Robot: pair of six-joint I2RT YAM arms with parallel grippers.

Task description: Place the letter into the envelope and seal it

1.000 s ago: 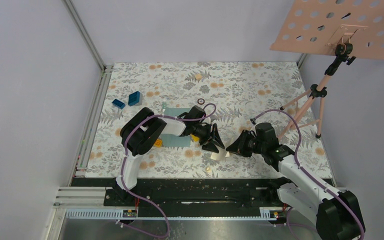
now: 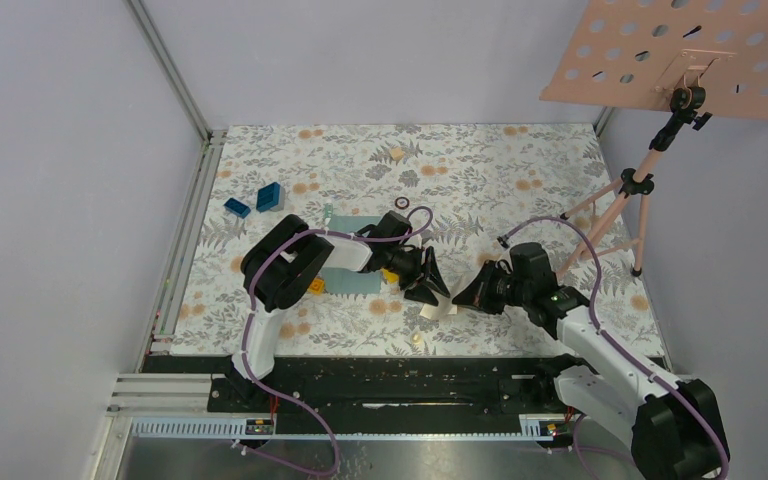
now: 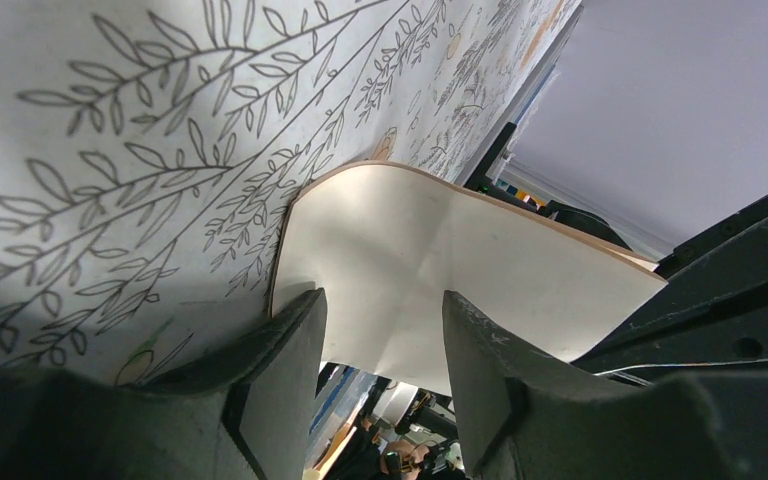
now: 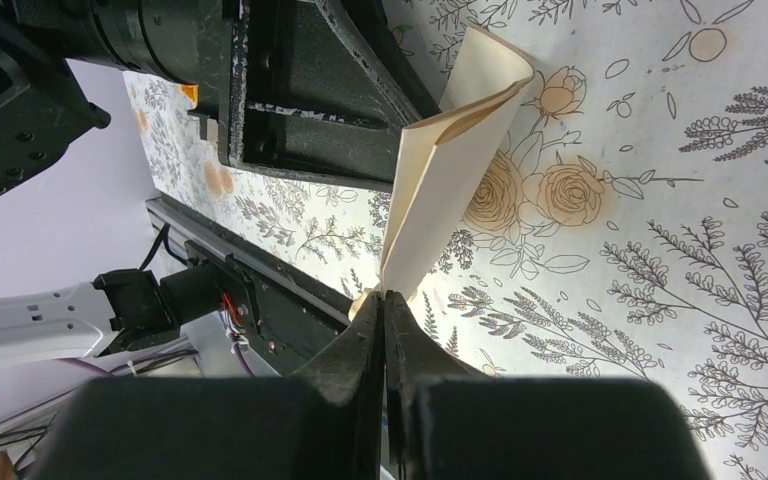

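A cream folded paper (image 2: pixel 438 309), which looks like the envelope, is near the front middle of the table, between my two grippers. My left gripper has its fingers apart, with the paper's pale face (image 3: pixel 375 250) spanning the gap just beyond them. In the right wrist view the paper (image 4: pixel 455 175) stands on edge, its layers spread a little at the top. My right gripper is shut, and the paper's lower corner narrows into its fingertips. I cannot make out a separate letter.
A grey-green mat (image 2: pixel 353 281) lies under my left arm, with a yellow item (image 2: pixel 316 286) at its edge. Blue boxes (image 2: pixel 271 196) are at the back left. A tripod stand (image 2: pixel 620 200) rises at the right. The back middle is mostly clear.
My left arm has stayed in place.
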